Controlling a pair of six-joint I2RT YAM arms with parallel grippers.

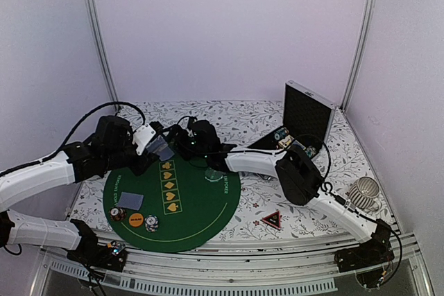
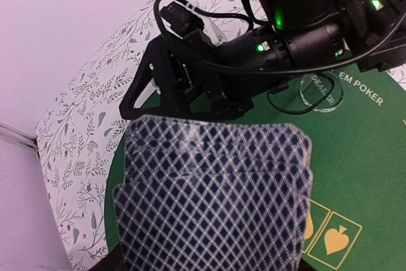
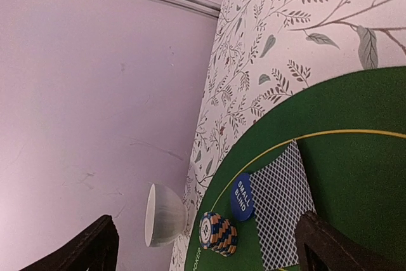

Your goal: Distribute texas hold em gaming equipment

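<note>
My left gripper [image 1: 151, 149] is shut on a blue-and-white patterned deck of cards [image 2: 216, 201], raised above the green poker mat [image 1: 187, 213]. The deck's upper cards look slightly fanned. Just beyond it, my right gripper stands open, with its fingers well apart and no card held between them. Below that gripper, patterned cards [image 3: 282, 201] lie flat on the mat beside a blue small blind disc [image 3: 242, 197] and a chip stack [image 3: 218, 233]. At the near left are another card pile [image 1: 130, 201], an orange disc [image 1: 136, 220] and chip stacks [image 1: 151, 222].
The open chip case [image 1: 309, 112] stands at the back right. A striped cup [image 1: 363, 192] is at the right edge, and a red-and-black triangle [image 1: 272, 220] lies right of the mat. A clear dealer disc [image 2: 321, 91] rests under the right arm. The mat's front middle is clear.
</note>
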